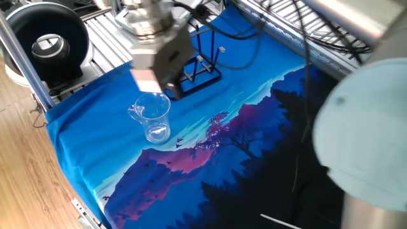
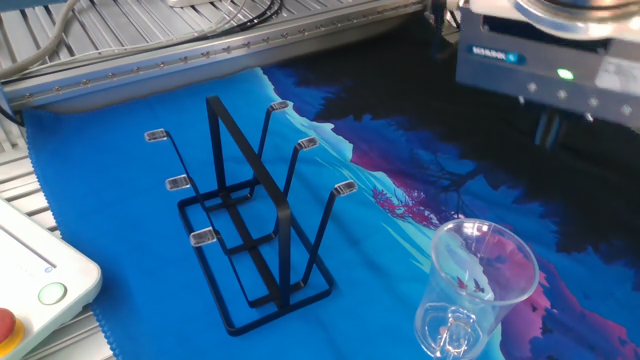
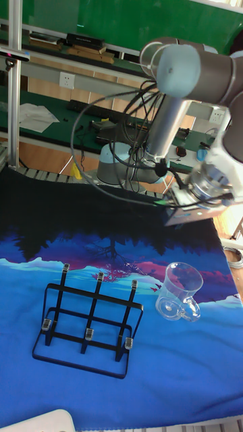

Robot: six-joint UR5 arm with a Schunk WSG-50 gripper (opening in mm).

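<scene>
A clear glass cup with a handle (image 1: 154, 117) stands upright and empty on the blue printed cloth. In exterior view 2 this cup (image 2: 470, 290) is at the lower right, to the right of a black wire rack (image 2: 285, 235) with several upturned prongs, which carries nothing. My gripper (image 1: 173, 91) hangs above the cloth near the cup in exterior view 1, not touching it. The gripper's dark fingers (image 2: 548, 130) show only small and blurred at the upper right in exterior view 2, so their opening is unclear. I see nothing held beneath them.
A control pendant with a red button (image 2: 8, 325) lies beside the rack. Cables (image 3: 90, 154) hang loosely from the arm. A black round container (image 1: 48, 44) stands off the cloth's corner. Much of the printed cloth (image 1: 146, 184) is bare.
</scene>
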